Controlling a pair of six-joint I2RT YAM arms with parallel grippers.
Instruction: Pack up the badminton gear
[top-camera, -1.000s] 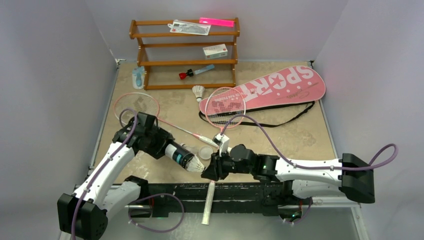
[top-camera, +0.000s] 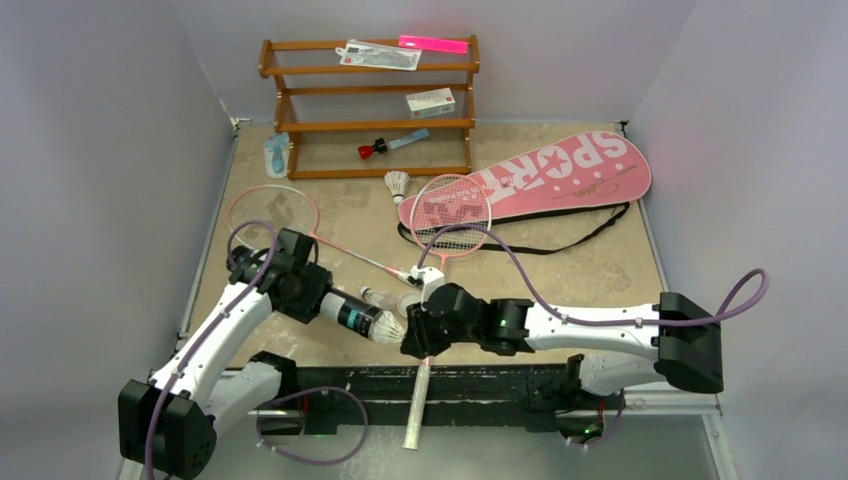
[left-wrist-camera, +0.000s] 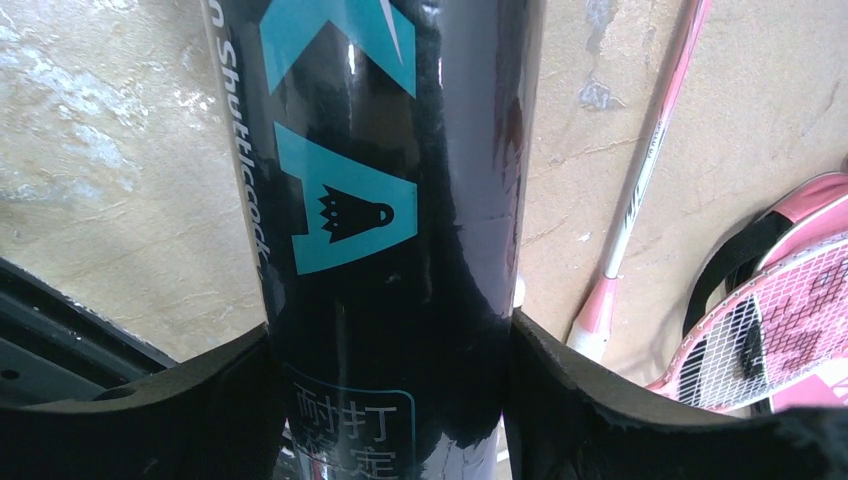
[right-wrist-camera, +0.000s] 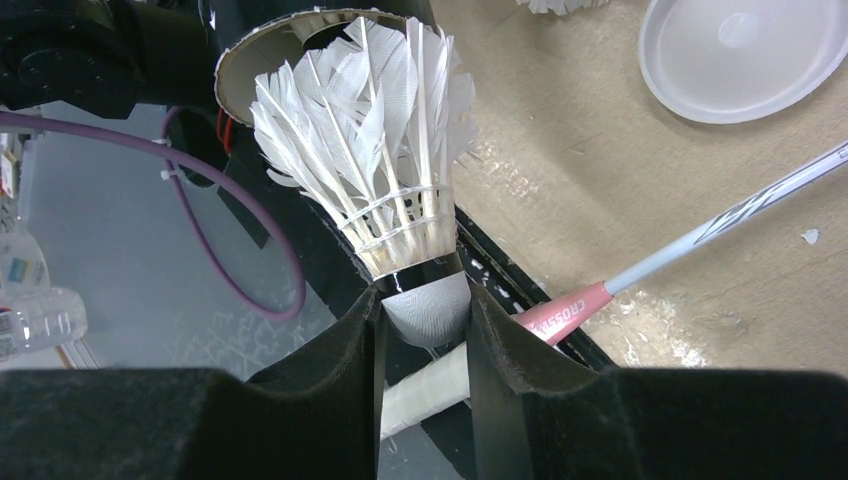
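The black shuttlecock tube (left-wrist-camera: 370, 230) is clamped in my left gripper, its open end turned toward the right arm. My right gripper is shut on the cork of a white feather shuttlecock (right-wrist-camera: 370, 150). In the right wrist view the feather tips overlap the mouth of the tube (right-wrist-camera: 235, 75); how deep they reach cannot be told. Two pink rackets lie on the table, one at the left (top-camera: 350, 252) and one in the middle (top-camera: 450, 212). The pink racket bag (top-camera: 570, 175) rests at the right. Another shuttlecock (top-camera: 397, 184) lies before the rack.
A white round lid (right-wrist-camera: 745, 60) and another shuttlecock (top-camera: 378, 298) lie just behind the tube's mouth. One racket's handle (top-camera: 417, 405) passes below my right gripper and over the front edge. At the back stands a wooden rack (top-camera: 375, 125). The table's right front is fairly clear.
The right arm has shifted slightly left, its shuttlecock staying at the tube's mouth. My left gripper and tube have turned and moved a little.
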